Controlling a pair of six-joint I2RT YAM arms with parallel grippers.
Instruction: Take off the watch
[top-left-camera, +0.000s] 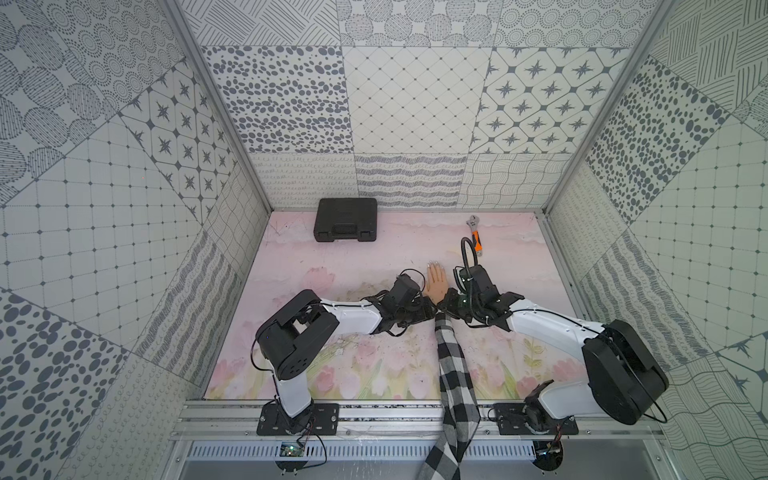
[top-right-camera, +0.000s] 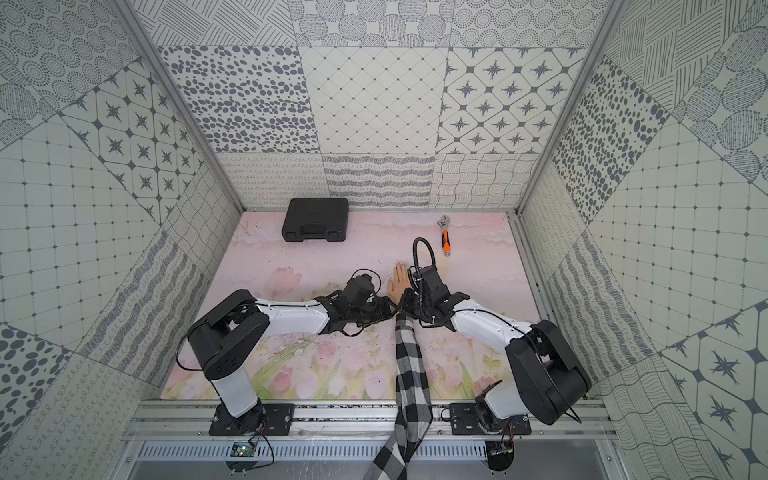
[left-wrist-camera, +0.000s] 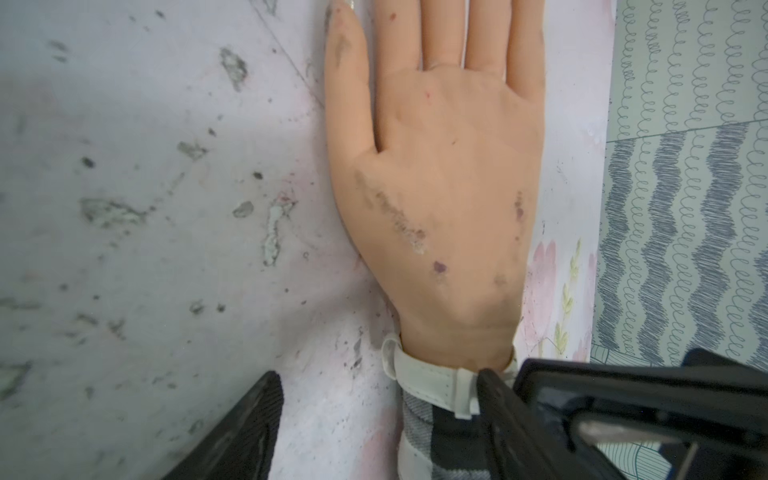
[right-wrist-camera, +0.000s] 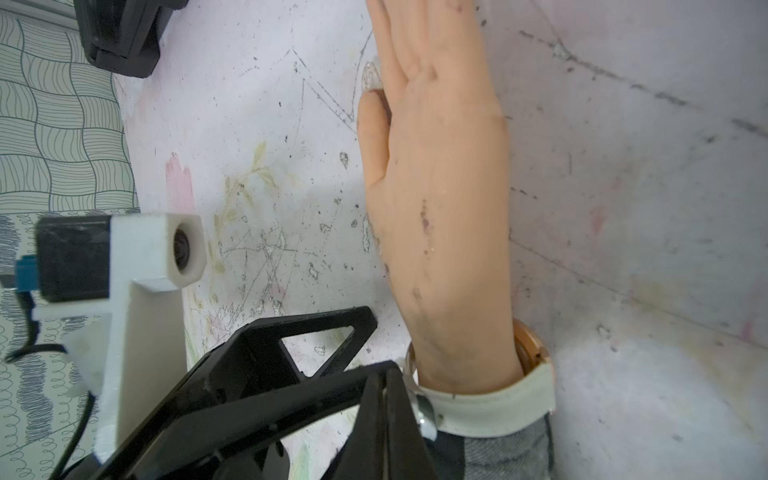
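A mannequin hand (left-wrist-camera: 448, 184) in a checked sleeve (top-left-camera: 457, 376) lies between my two arms. Around its wrist sits the watch's white strap; in the right wrist view the strap (right-wrist-camera: 489, 412) shows with a gold-coloured watch case edge (right-wrist-camera: 531, 349) at the far side. My left gripper is open at the wrist, one finger (left-wrist-camera: 500, 400) overlapping the strap's keeper in view, the other clear of it. My right gripper is shut beside the strap's buckle (right-wrist-camera: 426, 416); nothing shows clearly between its fingertips.
A black case (top-left-camera: 345, 219) stands at the back left. An orange-handled wrench (top-left-camera: 476, 236) lies at the back right. Both are well away from the arms, and the table (top-left-camera: 296, 264) left of the hand is bare.
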